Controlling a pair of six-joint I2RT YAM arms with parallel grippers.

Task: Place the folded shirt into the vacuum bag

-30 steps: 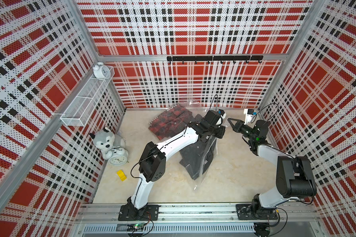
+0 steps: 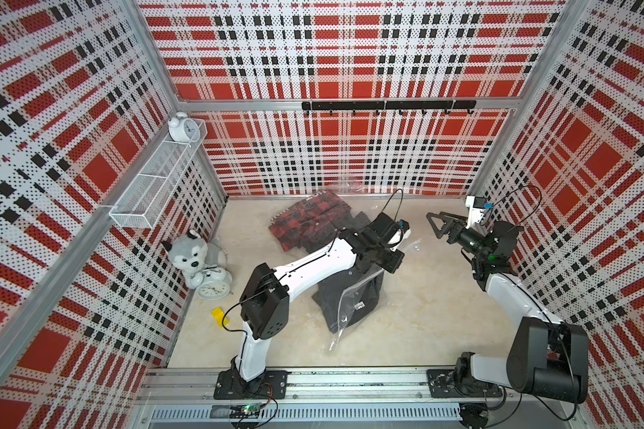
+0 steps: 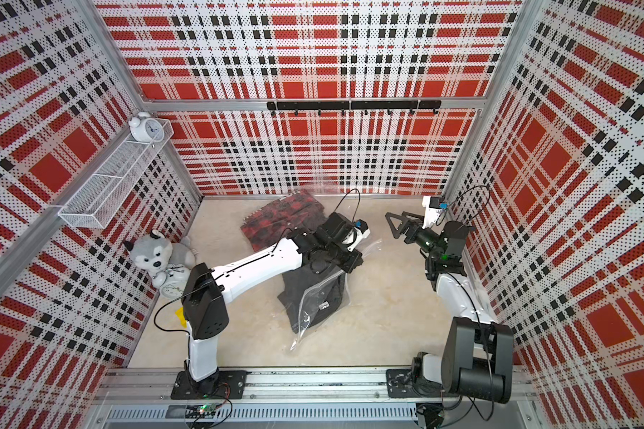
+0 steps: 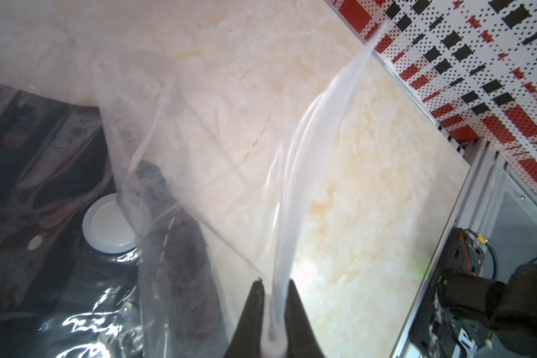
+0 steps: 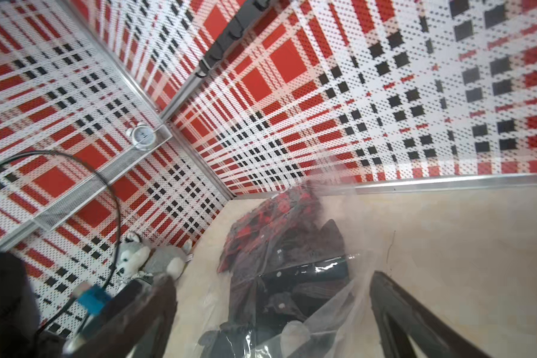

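Observation:
A clear vacuum bag (image 2: 347, 304) lies mid-table, its loose film reaching towards the front. Dark grey cloth (image 2: 329, 289) shows through the film, and a red-and-black plaid garment (image 2: 311, 218) lies behind it, partly under clear plastic. In the left wrist view, my left gripper is shut on a raised edge of the bag; a white round valve (image 4: 109, 223) lies on the dark part to its left. Off to the right, clear of the bag, my right gripper (image 2: 440, 225) stands open and empty. The left arm hides part of the cloth.
A husky plush (image 2: 189, 254) and a white clock (image 2: 214, 284) sit on the left, with a yellow block (image 2: 217, 317) in front. A wire basket (image 2: 154, 178) hangs on the left wall. The table's right front is bare.
My right gripper has moved right, away from the left one, and its fingers show wider apart. The left gripper has come slightly forward; the bag's front corner has shifted left and spread out.

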